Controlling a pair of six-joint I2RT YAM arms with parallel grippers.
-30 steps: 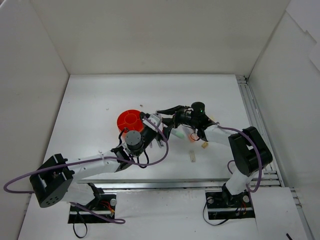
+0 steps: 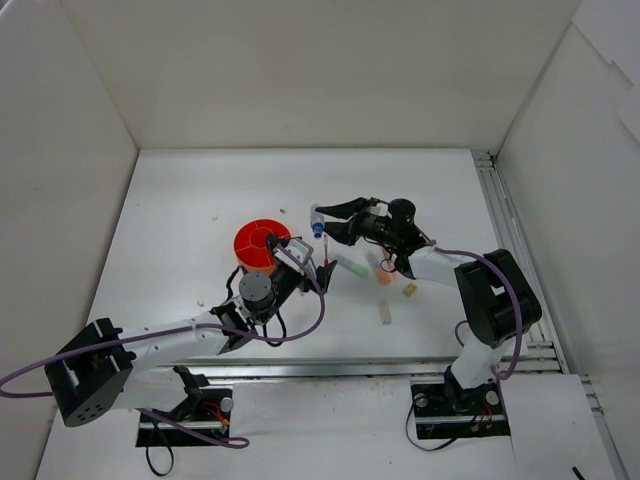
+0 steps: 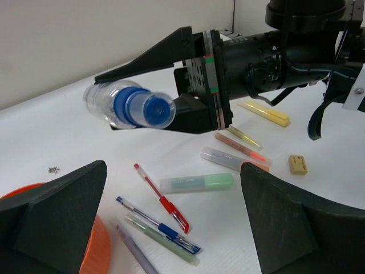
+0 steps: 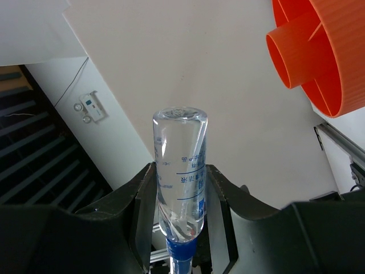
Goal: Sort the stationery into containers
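Observation:
My right gripper [image 2: 332, 220] is shut on a clear bottle with blue scale markings and a blue end [image 4: 180, 171], held above the table [image 2: 190, 230]. Beside and below it, my left gripper [image 2: 306, 262] stands open, nothing between its fingers, near the round orange divided container [image 2: 251, 240], which also shows in the right wrist view [image 4: 355, 57]. In the left wrist view a red pen [image 3: 171, 206], a blue pen [image 3: 149, 220], a grey-green pen [image 3: 165, 242], a green-capped tube [image 3: 197, 182] and several other markers lie on the table.
A yellow marker [image 3: 266, 114] and a small tan block [image 3: 298, 164] lie at the right, with a pale strip [image 2: 385, 312] nearer the front. The back and left of the table are mostly clear. Walls enclose the back and sides.
My left gripper has drawn back leftward and down, away from the bottle. My right gripper has risen slightly with the bottle, which now shows more clearly in the top view.

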